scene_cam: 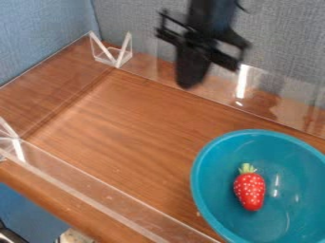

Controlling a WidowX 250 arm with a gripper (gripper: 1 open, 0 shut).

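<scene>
My gripper (191, 68) is high at the top centre of the camera view, blurred, above the back of the wooden board; nothing shows between its fingers, and whether they are open or shut is unclear. A red strawberry (249, 190) with a green top lies inside the teal bowl (206, 171) at the lower right, well away from the gripper.
The wooden board (127, 133) is bare left of the bowl. Clear low walls edge it, with white corner brackets (112, 52) at back left and front left. Grey padded walls stand behind.
</scene>
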